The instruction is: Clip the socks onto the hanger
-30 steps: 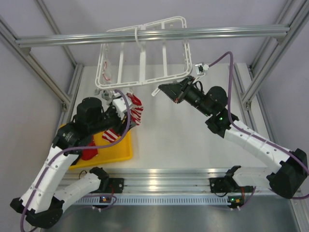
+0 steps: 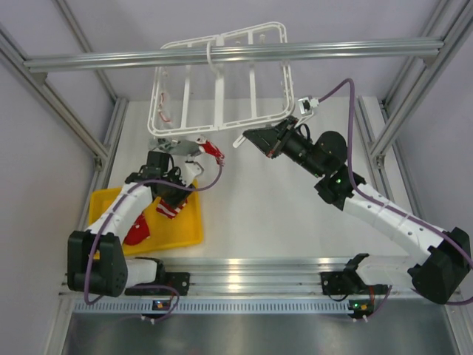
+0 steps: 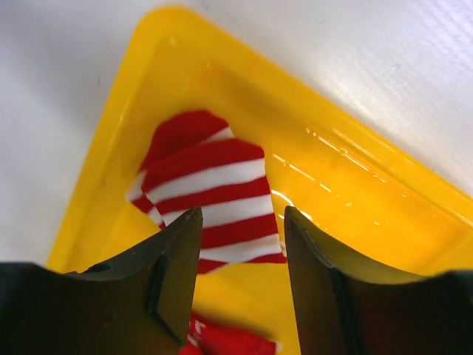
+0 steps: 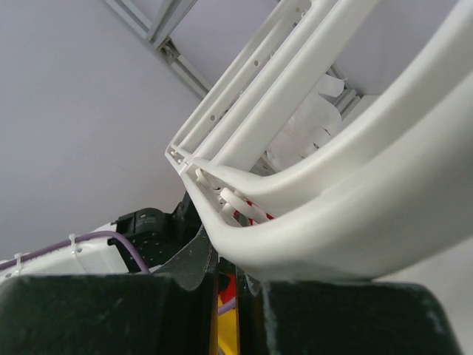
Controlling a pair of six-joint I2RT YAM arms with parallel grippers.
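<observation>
A white rack-like hanger (image 2: 219,111) is suspended below the metal bar. Grey cloth (image 2: 177,146) and a red-and-white sock (image 2: 211,149) hang from its front left side. Over the yellow tray, my left gripper is open, nothing between its fingers, pointing at a red-and-white striped sock (image 3: 214,196). That sock lies folded near a tray corner. A second red sock (image 3: 229,340) shows partly below it. My right gripper is shut at the hanger's front rim (image 4: 310,244), apparently on it; the rim hides part of the fingertips.
The yellow tray (image 2: 200,229) stands at the left, with a red sock (image 2: 137,231) in it. The metal bar (image 2: 332,50) crosses above the hanger. A purple cable (image 2: 188,188) loops along the left arm. The white floor in the middle is clear.
My left gripper has drawn away from the hanging red-and-white sock and lowered over the tray. The hanging socks have swung. The right arm has stayed in place.
</observation>
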